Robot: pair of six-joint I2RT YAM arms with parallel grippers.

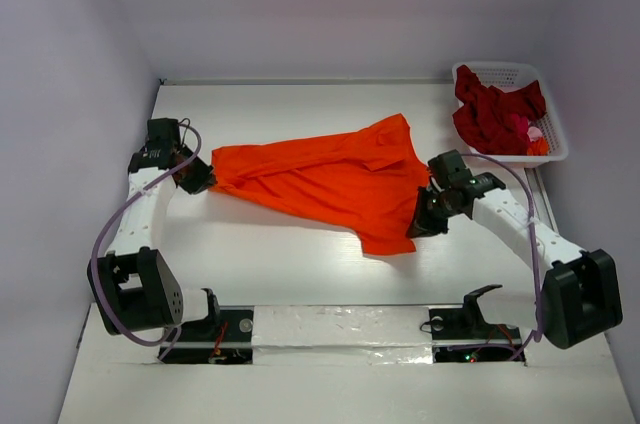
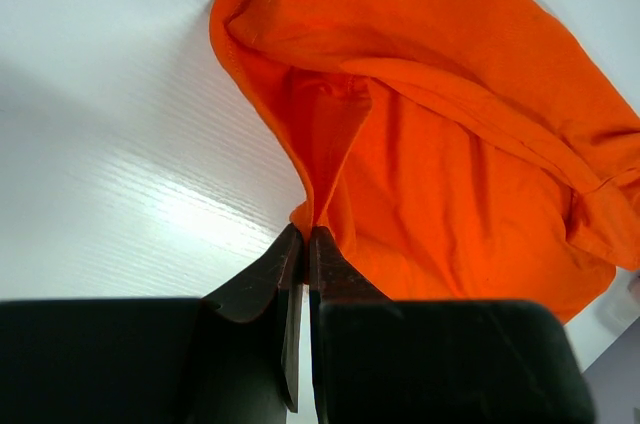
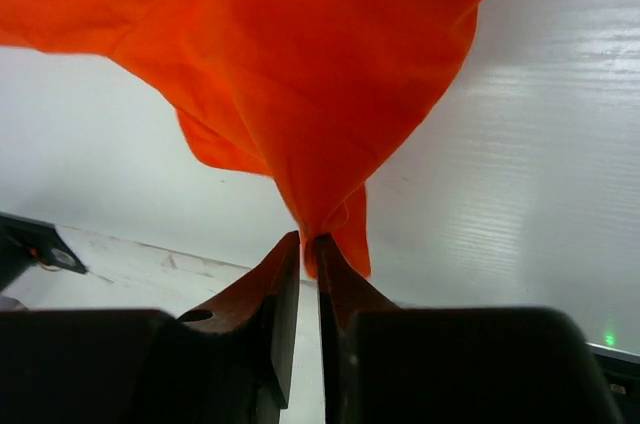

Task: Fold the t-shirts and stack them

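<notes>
An orange-red t-shirt (image 1: 330, 176) lies spread across the white table, creased, with a folded band along its upper part. At its left end my left gripper is shut on the shirt's edge, which runs up from between the fingertips. Over at the lower right corner is my right gripper. Its fingers stand slightly apart, and a gathered tip of the shirt (image 3: 320, 174) lies at the narrow gap between them. Whether the cloth there is still pinched cannot be seen.
A white basket (image 1: 562, 139) at the back right holds dark red cloth (image 1: 495, 116) and some pink and orange pieces. Bare table (image 1: 270, 269) lies in front of the shirt and behind it.
</notes>
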